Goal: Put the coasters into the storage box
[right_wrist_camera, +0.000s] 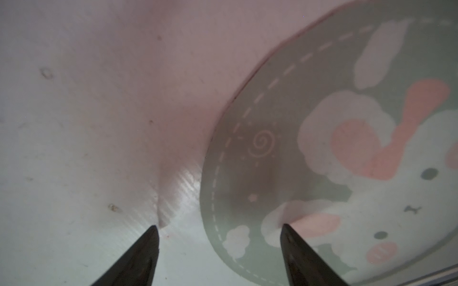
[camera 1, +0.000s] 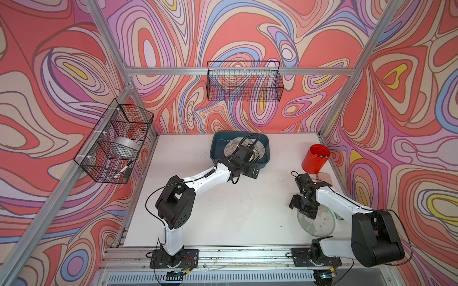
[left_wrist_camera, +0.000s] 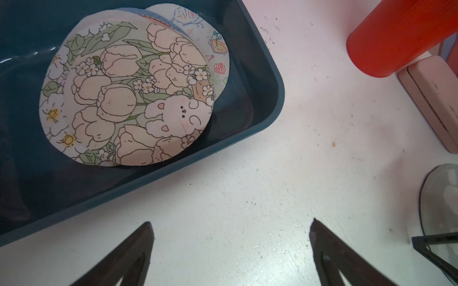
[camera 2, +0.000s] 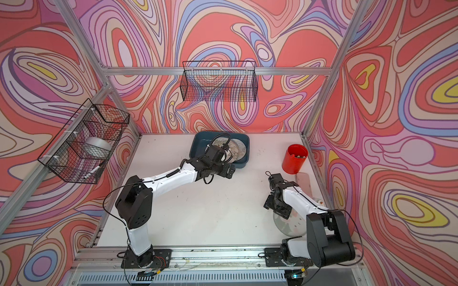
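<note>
A teal storage box [left_wrist_camera: 257,119] at the back middle holds a pile of round printed coasters [left_wrist_camera: 124,95]. My left gripper hovers over the table just in front of the box, open and empty. A green coaster with a rabbit print [right_wrist_camera: 329,190] lies at the front right of the table. Low over that coaster's left edge, my right gripper is open, with nothing held between its fingers.
A red cup [camera 1: 314,159] stands at the back right, with a pink block [left_wrist_camera: 427,100] in front of it. The middle and left of the table [camera 1: 214,214] are clear. Wire baskets hang at the back and left.
</note>
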